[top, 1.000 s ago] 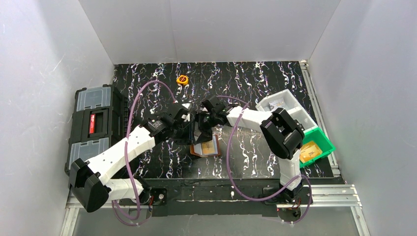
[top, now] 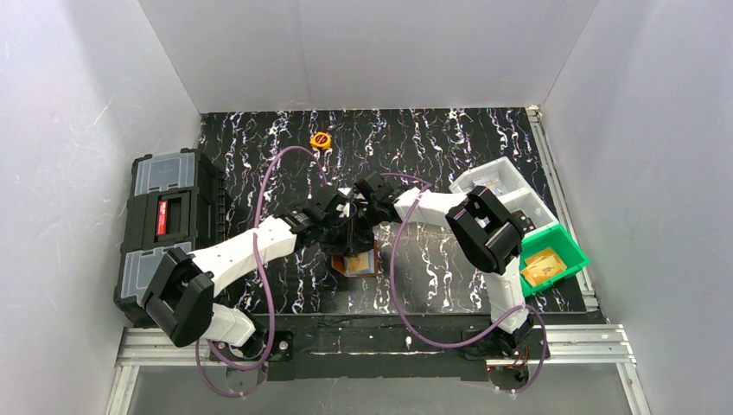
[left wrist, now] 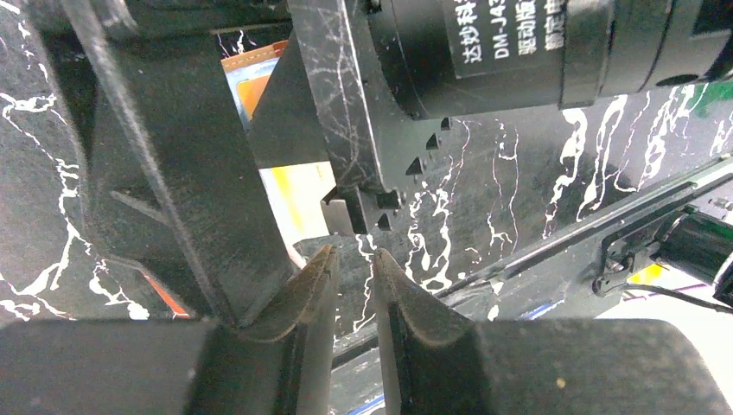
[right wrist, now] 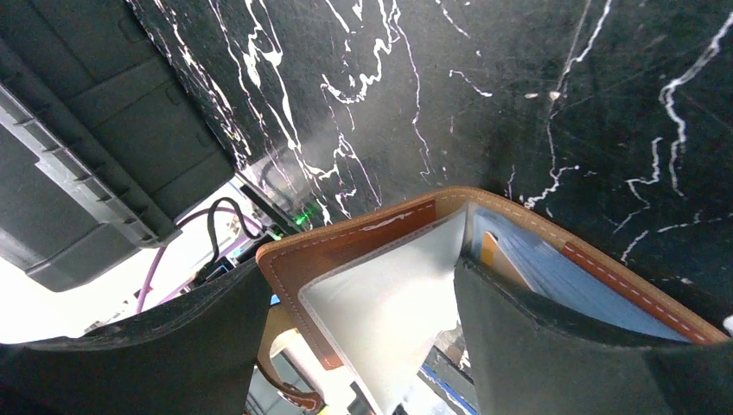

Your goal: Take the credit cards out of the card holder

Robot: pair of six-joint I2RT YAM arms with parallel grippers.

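Note:
Lying opened on the table, the brown card holder (top: pixel 376 270) shows a yellowish card (top: pixel 357 264) in the top view; both grippers cover its far part. In the right wrist view its stitched brown edge (right wrist: pixel 519 212) and a clear sleeve (right wrist: pixel 389 303) stand up, the sleeve between the spread fingers of my right gripper, which is open. My left gripper is part open, a narrow gap between its tips with nothing seen in it. Just beyond those tips, a white-and-yellow card (left wrist: pixel 301 199) shows partly behind the right gripper's body.
A green tray (top: pixel 581 258) with a yellow card inside and a white bin (top: pixel 467 180) stand at the right. The black toolbox (top: pixel 162 212) is at the left, a tape measure (top: pixel 321 140) at the back. The two grippers are crowded close together.
My left arm has moved right, closer to the right gripper and over the card holder. The holder has shifted slightly left, and the right arm has moved a little left.

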